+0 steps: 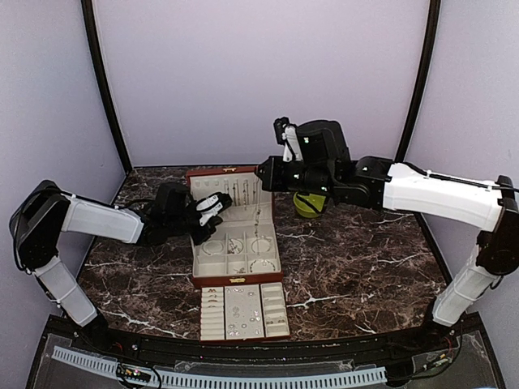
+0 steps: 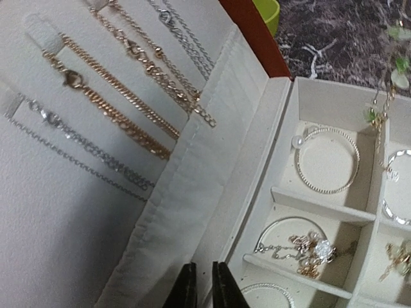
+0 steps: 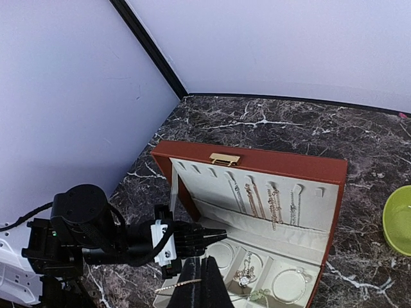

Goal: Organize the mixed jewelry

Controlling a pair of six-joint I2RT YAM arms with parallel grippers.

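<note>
An open red-brown jewelry box [image 1: 232, 277] has necklaces [image 2: 109, 122] hanging in its lid and bracelets [image 2: 326, 131] and tangled chains [image 2: 314, 253] in its compartments. My left gripper is shut, empty, over the box's left side by the lid. My right gripper is raised at the box's upper right, shut; a gold chain shows across it in the right wrist view, and a green-beaded chain hangs below it in the top and left wrist views. How the chain is held is hard to tell.
A tray [image 1: 255, 332] of rings and earrings lies in front of the box. A green bowl [image 3: 397, 221] stands to the right behind the right arm. The marble table is otherwise clear at both sides.
</note>
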